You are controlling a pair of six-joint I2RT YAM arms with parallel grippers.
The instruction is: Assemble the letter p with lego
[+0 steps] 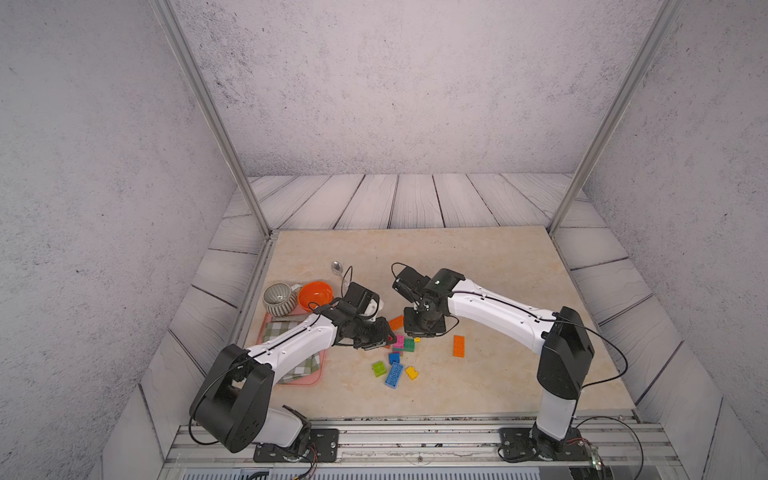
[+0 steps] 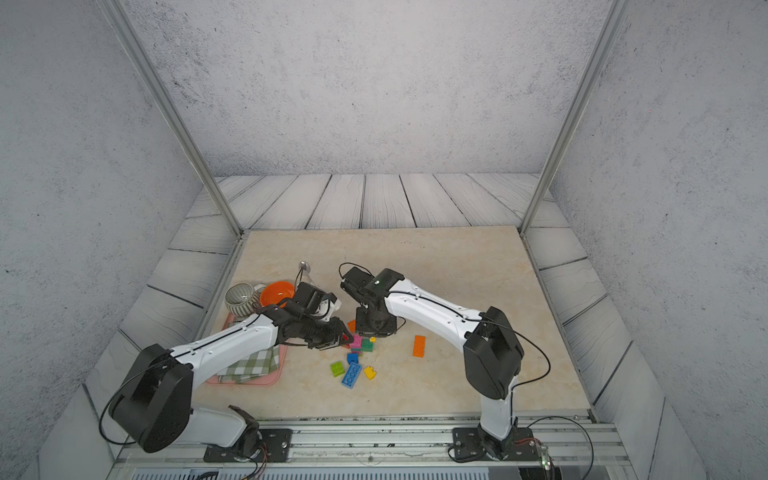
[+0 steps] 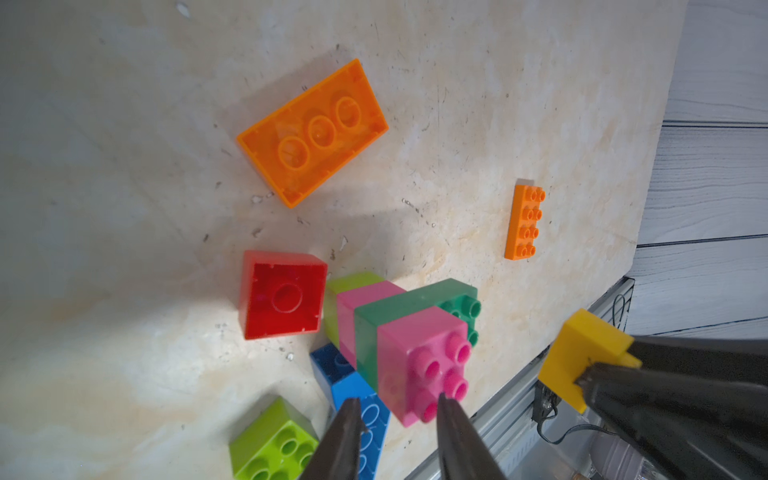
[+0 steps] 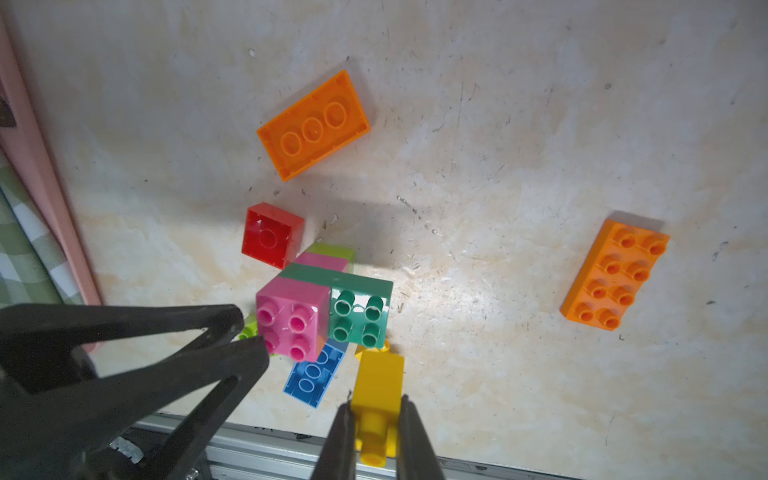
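A stacked assembly stands on the table: a lime brick (image 4: 332, 252) and a pink one at its lower end, then a long green brick (image 4: 368, 312), with a pink brick (image 4: 292, 320) on top of one end. The green brick's other end has bare studs. My right gripper is shut on a yellow brick (image 4: 377, 380), held just beside those bare studs on the near side. In the left wrist view the yellow brick (image 3: 580, 360) appears right of the assembly. My left gripper is part open, its fingers (image 3: 344, 444) close to the upper pink brick, nothing seen gripped.
Near the assembly lie a red brick (image 4: 272, 236), an orange brick (image 4: 313, 126), a blue brick (image 4: 316, 372), a lime brick (image 3: 276, 444) and another yellow brick (image 1: 412, 373). Another orange brick (image 4: 614, 273) lies right. The pink tray (image 1: 321, 364) borders the left; the far table is clear.
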